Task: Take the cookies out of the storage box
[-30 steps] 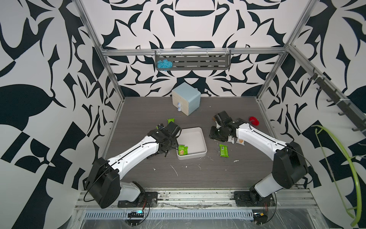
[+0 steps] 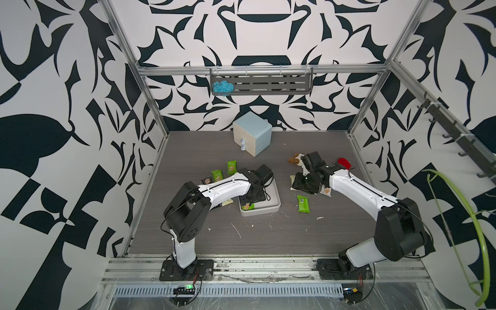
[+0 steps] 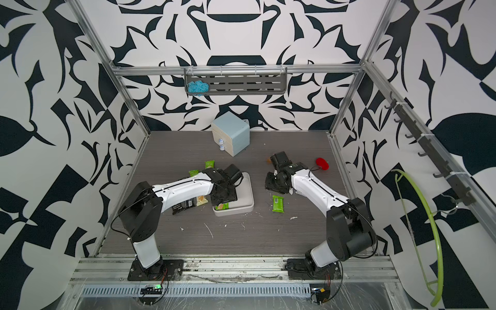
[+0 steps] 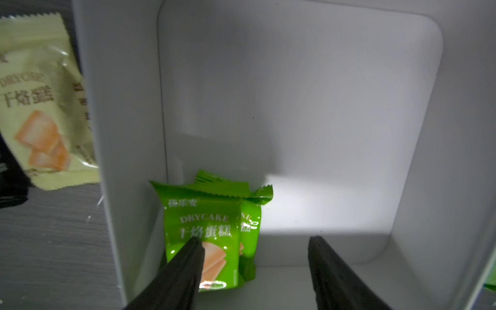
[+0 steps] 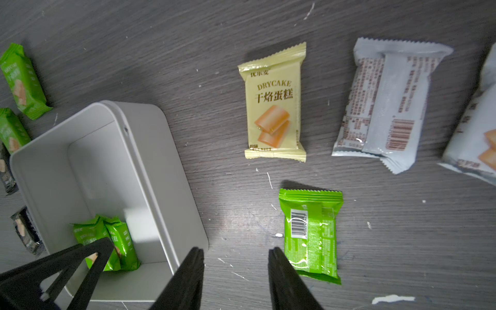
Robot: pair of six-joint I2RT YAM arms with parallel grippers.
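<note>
The white storage box (image 5: 162, 170) stands in the middle of the table. Two green cookie packs lie against each other in one corner of it, the front pack (image 4: 206, 227) partly covering the other pack (image 4: 252, 222). Over that corner hangs my left gripper, fingers apart, nothing between them; its left finger overlaps the front pack in the left wrist view. To the right of the box, my right gripper is held above bare table with its fingers apart and empty. One green pack (image 5: 311, 232) lies on the table just right of it.
Outside the box on the right lie a cream pack (image 5: 273, 103), a white pack (image 5: 390, 100) and another white pack (image 5: 478, 129). Green packs (image 5: 23, 82), dark packs and a cream pack (image 4: 44, 103) lie left of the box. A blue-grey cabinet (image 2: 253, 133) stands behind.
My left arm has swung right, from the box's left side to over its inside. The right gripper has shifted slightly right. The packs in the box look unmoved.
</note>
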